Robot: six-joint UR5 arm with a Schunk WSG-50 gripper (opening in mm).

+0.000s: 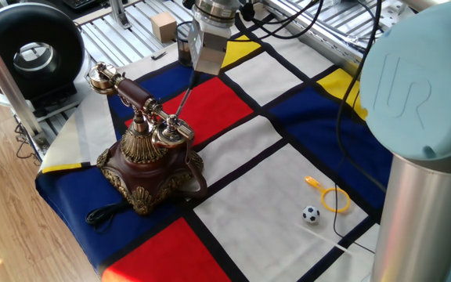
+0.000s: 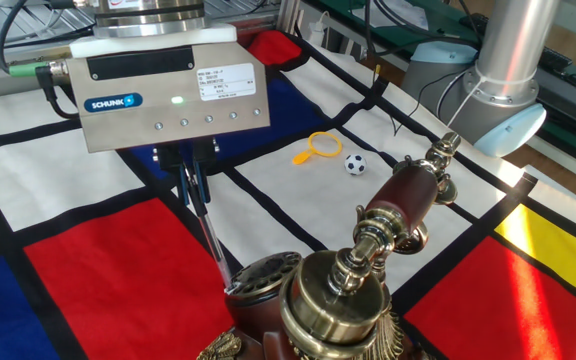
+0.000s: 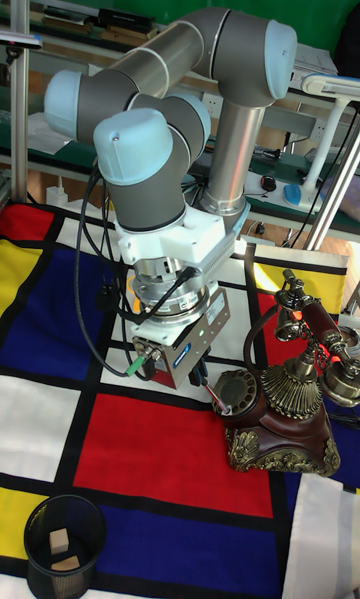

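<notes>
An ornate old-style telephone (image 1: 143,153), dark red-brown with brass trim, stands upright on the patterned cloth. Its handset (image 2: 405,203) rests across the cradle. My gripper (image 2: 230,288) points down at the telephone, its short fingers closed on a long slim rod. The rod's tip is at the rim of the rotary dial (image 2: 264,274); whether it touches it or hovers just above, I cannot tell. A slim rod shows between the fingers. In exterior view 3 the gripper's body (image 3: 190,341) is beside the telephone on its dial side.
A yellow ring-shaped toy with a handle (image 1: 335,200) and a small football (image 1: 311,215) lie on a white patch. A black mesh cup (image 3: 64,544) holding wooden blocks (image 3: 60,540) stands at a corner. Cables hang by the arm. Much of the cloth is clear.
</notes>
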